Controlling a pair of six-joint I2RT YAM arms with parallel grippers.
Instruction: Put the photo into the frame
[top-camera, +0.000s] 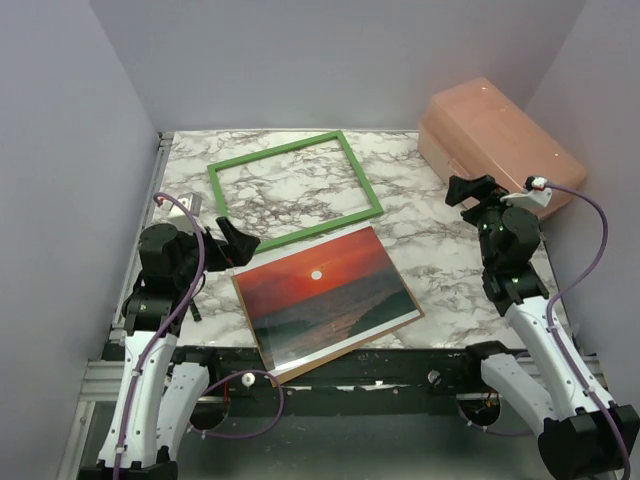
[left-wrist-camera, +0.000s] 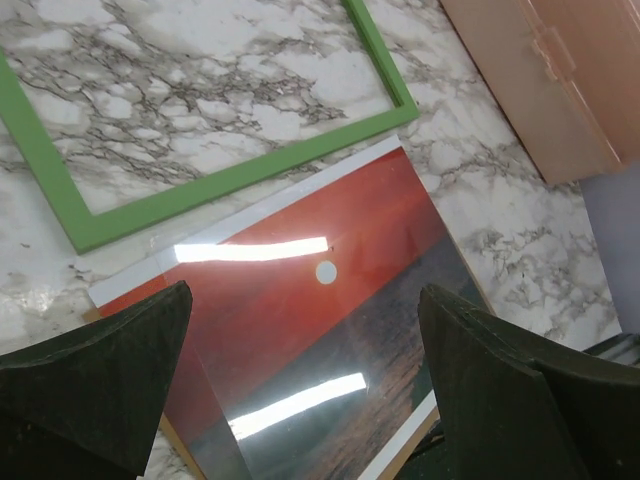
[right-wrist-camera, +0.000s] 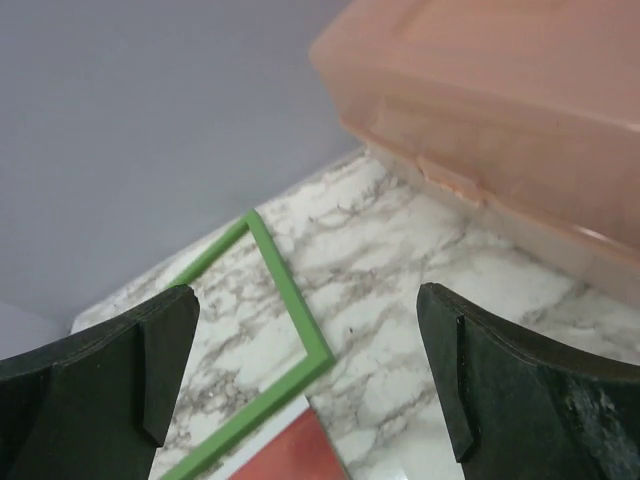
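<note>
The green frame (top-camera: 292, 235) lies empty on the marble table, its opening showing bare marble. Just in front of it lies the sunset photo (top-camera: 320, 285), on a brown backing (top-camera: 345, 347) whose edge shows along its sides; glossy reflections cross it in the left wrist view. The near corner of the backing reaches past the table's front edge. My left gripper (top-camera: 235, 240) stands open above the photo's far left corner, nothing between its fingers. Over the table's right side, away from photo and frame, my right gripper (top-camera: 465, 200) is open and empty.
A pinkish translucent box (top-camera: 500, 145) takes up the back right corner, close behind my right gripper. Marble is bare between the photo and the right arm. Grey walls (top-camera: 330, 60) enclose the table at back and sides.
</note>
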